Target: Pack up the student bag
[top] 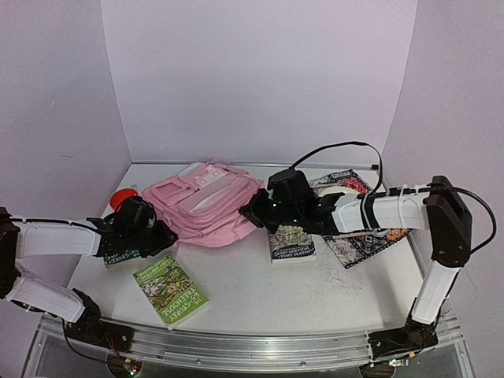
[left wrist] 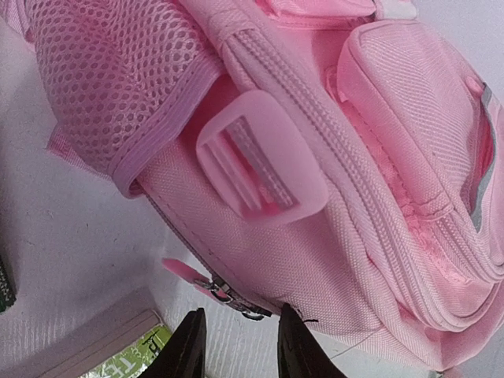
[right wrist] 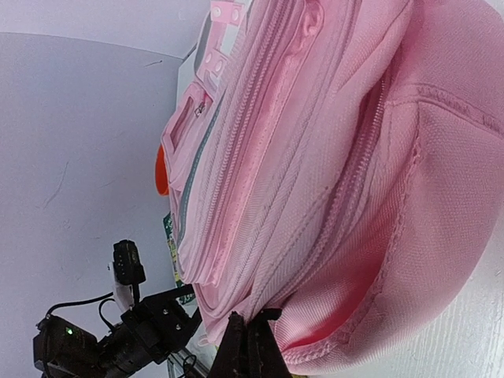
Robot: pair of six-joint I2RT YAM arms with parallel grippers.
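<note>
The pink bag (top: 205,201) lies at the back left of the table. At its right front edge is my right gripper (top: 242,213); the right wrist view has this gripper shut on the bag's front edge, beside a parted opening with a zip along it. Whether it grips cloth or a zip pull cannot be told. By the bag's left front corner, my left gripper (top: 173,238) stands open. In the left wrist view a zip pull (left wrist: 224,295) shows just beyond its spread fingers (left wrist: 193,342). A green treehouse book (top: 171,290) lies in front.
Another book (top: 118,258) is partly under the left arm. A dark book (top: 291,246) lies beneath the right arm. Behind that arm are a patterned cloth (top: 354,248) and a pale plate. An orange-red object (top: 122,197) is at the left. Front middle is clear.
</note>
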